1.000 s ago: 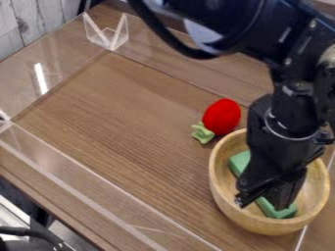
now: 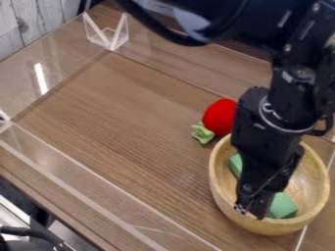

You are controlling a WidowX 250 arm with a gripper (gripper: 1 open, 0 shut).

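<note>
A round wooden bowl point(image 2: 305, 196) sits at the right front of the table, with a green block point(image 2: 280, 204) inside it. My black gripper point(image 2: 246, 191) hangs low over the bowl from the upper right, its fingers open around or just above the block; contact is unclear, and it hides part of the block. A red object point(image 2: 217, 116) lies behind the bowl, beside a small light green piece point(image 2: 203, 133).
A white wire or plastic holder point(image 2: 105, 31) stands at the back left. The left and middle of the wooden table point(image 2: 98, 118) are clear. Black cables are at the bottom left corner.
My gripper has shifted slightly left and downward over the bowl, now covering more of the green block.
</note>
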